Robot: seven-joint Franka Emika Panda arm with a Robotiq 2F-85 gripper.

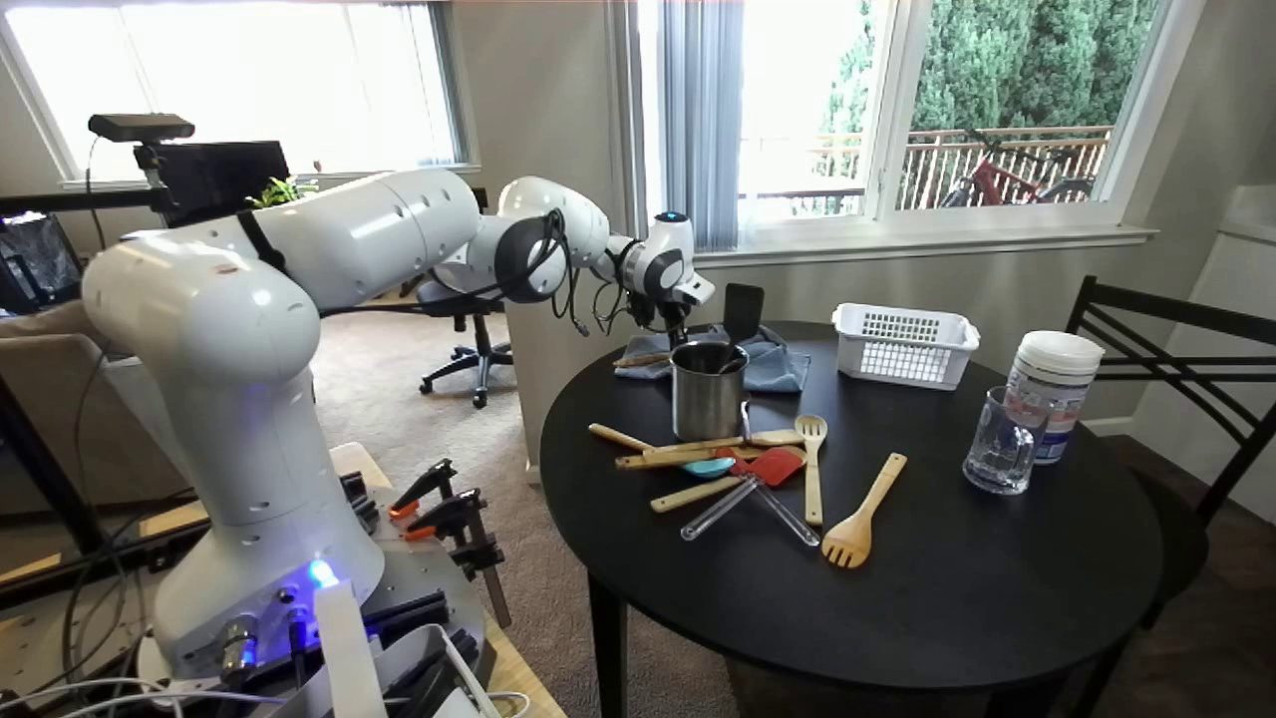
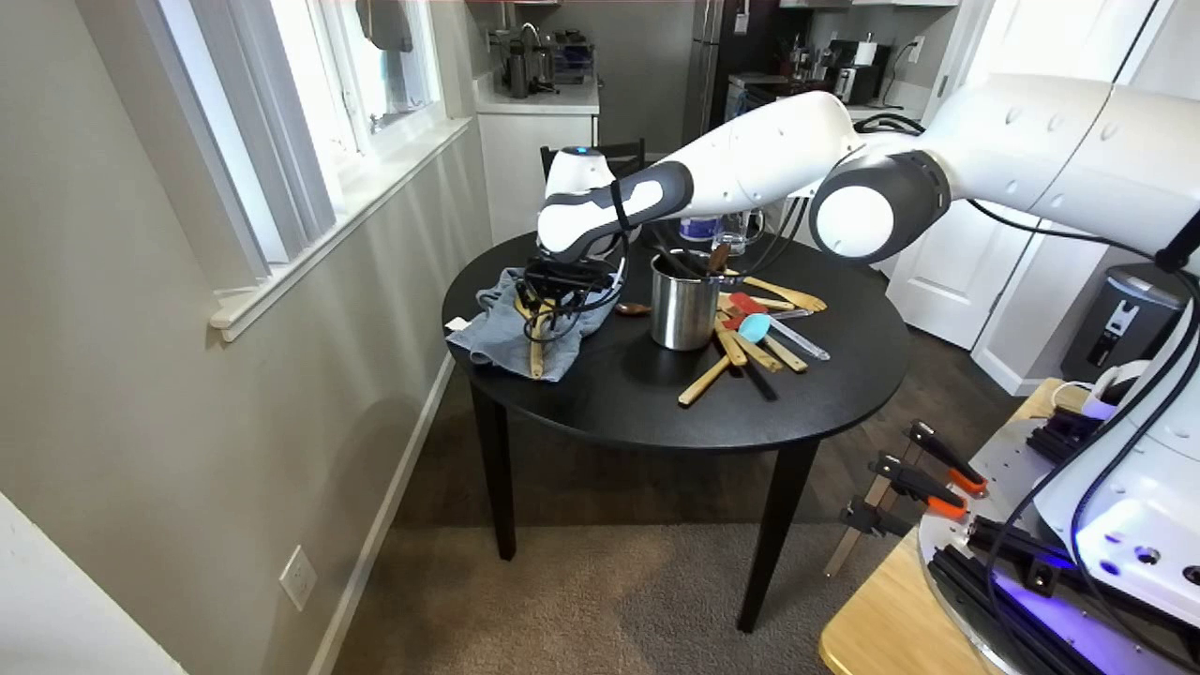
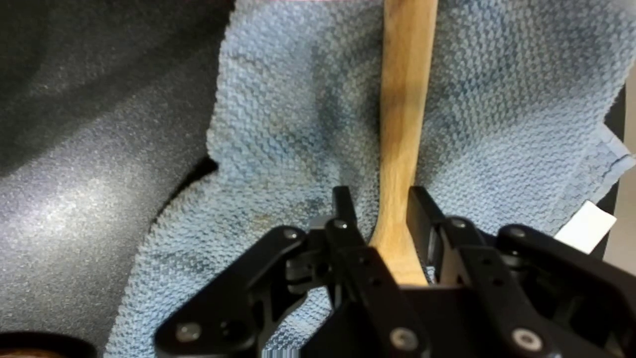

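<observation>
In the wrist view a wooden utensil (image 3: 407, 89) lies on a blue-grey cloth (image 3: 286, 119). My open gripper straddles its narrow neck, one finger on each side. The right finger looks close to the wood, and a gap shows on the left. Whether either finger touches it, I cannot tell. The utensil's wider end runs under the gripper and is partly hidden. Exterior view 2 shows the utensil's handle (image 2: 536, 358) on the cloth (image 2: 486, 326), below the gripper, whose fingers are hard to make out among the cables.
A steel pot (image 1: 707, 395) holding dark utensils stands close beside the gripper. Several wooden and coloured utensils (image 1: 778, 467) lie in front of it. A white basket (image 1: 905, 347), a glass mug (image 1: 1002, 449) and a white-lidded tub (image 1: 1059, 389) stand to the right. The table's front right (image 1: 957, 610) is clear.
</observation>
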